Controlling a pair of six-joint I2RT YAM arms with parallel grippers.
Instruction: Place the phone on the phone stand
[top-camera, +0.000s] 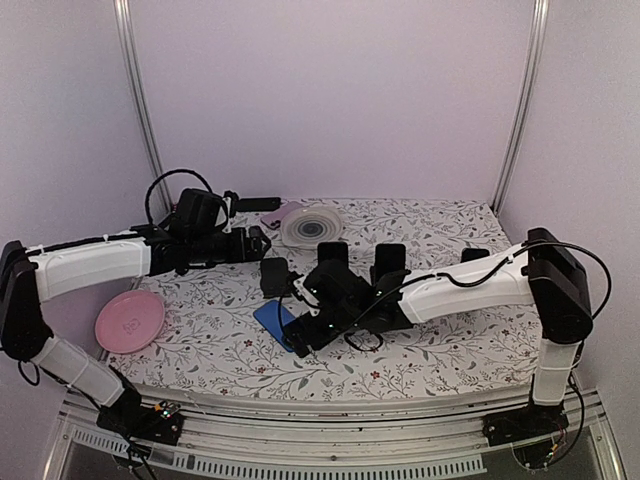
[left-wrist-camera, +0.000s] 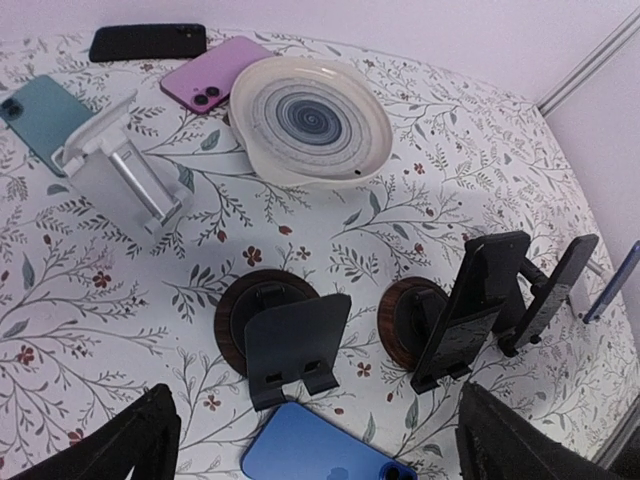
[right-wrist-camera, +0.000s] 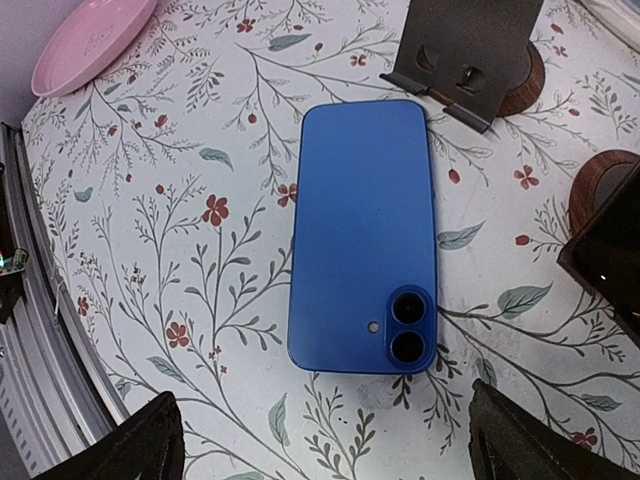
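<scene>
A blue phone (right-wrist-camera: 362, 230) lies back-up on the floral table, directly under my open right gripper, which shows nothing between its fingers; in the top view this gripper (top-camera: 298, 335) partly covers it. An empty black phone stand on a round base is just beyond the phone, also seen as the leftmost black stand (left-wrist-camera: 295, 340) in the left wrist view. My left gripper is open and empty, raised above and left of that stand.
More black stands (left-wrist-camera: 465, 310) run to the right, some seemingly holding phones. Other phones (left-wrist-camera: 215, 70), a pale bowl (left-wrist-camera: 350, 150) and a silver stand (left-wrist-camera: 130, 170) are at the back. A pink plate (top-camera: 130, 315) sits at the left.
</scene>
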